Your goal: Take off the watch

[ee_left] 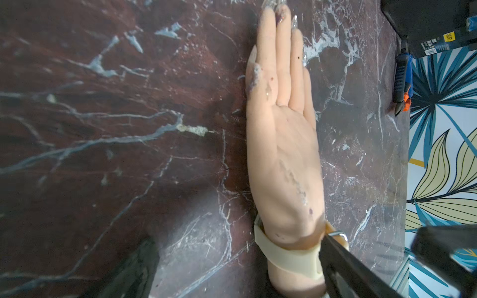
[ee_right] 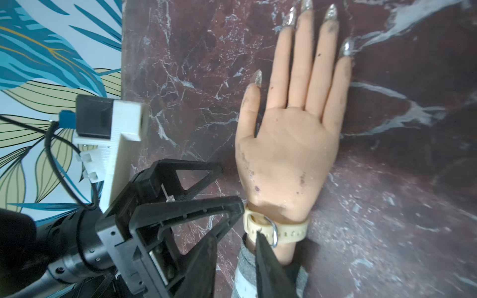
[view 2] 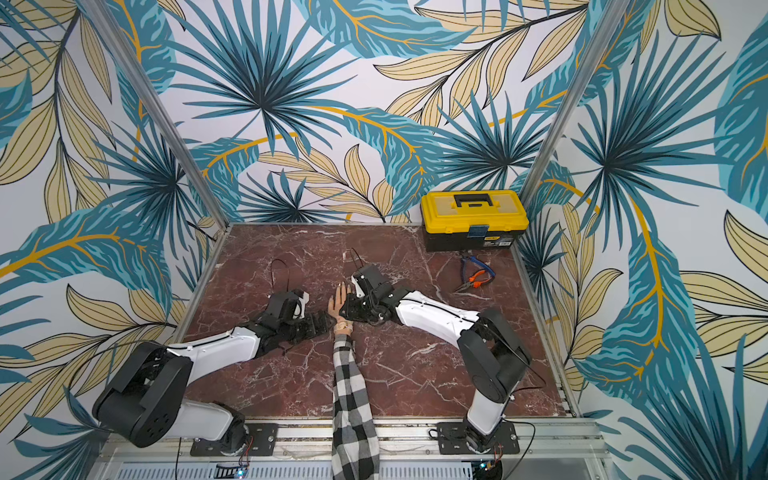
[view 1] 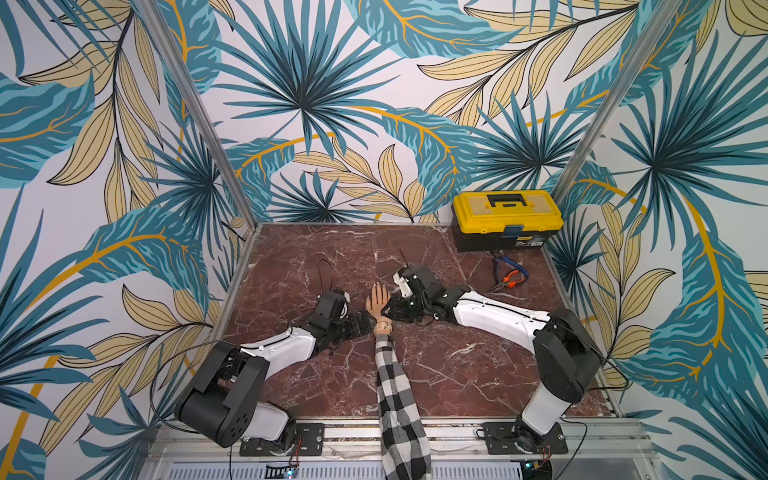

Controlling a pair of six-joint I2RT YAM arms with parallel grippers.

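A pale cream watch (ee_right: 293, 231) circles the wrist of a dummy hand (ee_right: 290, 154) lying palm up. Its metal buckle shows in the right wrist view; the dial is hidden. In the left wrist view the strap of the watch (ee_left: 293, 259) crosses the wrist near the bottom edge. My left gripper stands open on the thumb side of the wrist, one fingertip close beside the strap; whether they touch I cannot tell. To the hand's right is my right gripper (view 1: 387, 307). Its blurred fingers (ee_right: 201, 270) are a little apart, with nothing visible between them.
A checked sleeve (view 1: 398, 400) covers the forearm towards the front edge. At the back right stand a yellow and black toolbox (view 1: 506, 217) and, before it, pliers (view 1: 509, 276) with orange and blue handles. The marble table is otherwise clear.
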